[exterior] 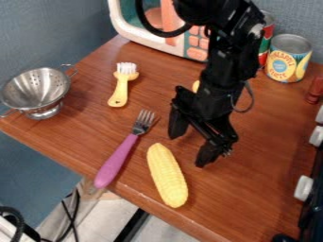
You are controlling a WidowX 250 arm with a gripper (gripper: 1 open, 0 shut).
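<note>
My black gripper (192, 140) hangs low over the middle of the wooden table, its fingers apart with nothing visible between them. Just in front of it lies a yellow toy corn cob (168, 176), and to its left a fork with a purple handle (117, 155). A yellow brush (120, 87) lies farther back on the left. Part of a small yellow thing behind the arm is mostly hidden.
A steel colander (32, 93) sits at the left edge. Cans, including a yellow-labelled one (288, 62), and a toy appliance (136, 19) stand at the back. A small red bottle (315, 91) and dark equipment line the right side.
</note>
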